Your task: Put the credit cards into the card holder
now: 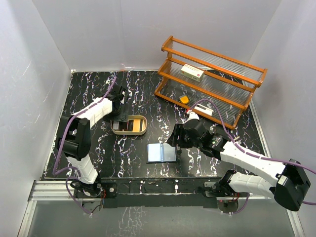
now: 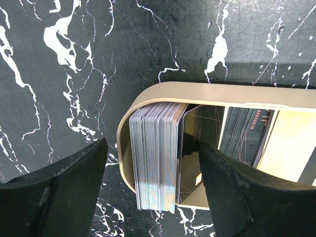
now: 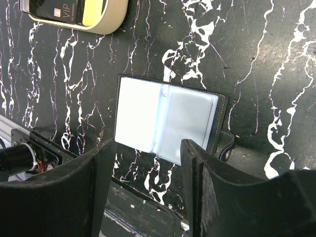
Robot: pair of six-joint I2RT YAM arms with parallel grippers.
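Note:
A beige oval tray point(image 1: 142, 123) holds credit cards. In the left wrist view a stack of cards point(image 2: 153, 153) stands on edge at the tray's end, with darker cards point(image 2: 242, 133) beside it. My left gripper is open over that stack, its fingers on either side. The card holder point(image 3: 136, 113), with clear pockets and a dark border, lies open and flat in front of the tray. My right gripper hovers at the holder's near side, its fingers apart, nothing seen between them.
A wooden rack point(image 1: 207, 79) with a box point(image 1: 192, 72) and a few small items stands at the back right. Walls enclose the sides and back. The marble surface between tray and rack is clear.

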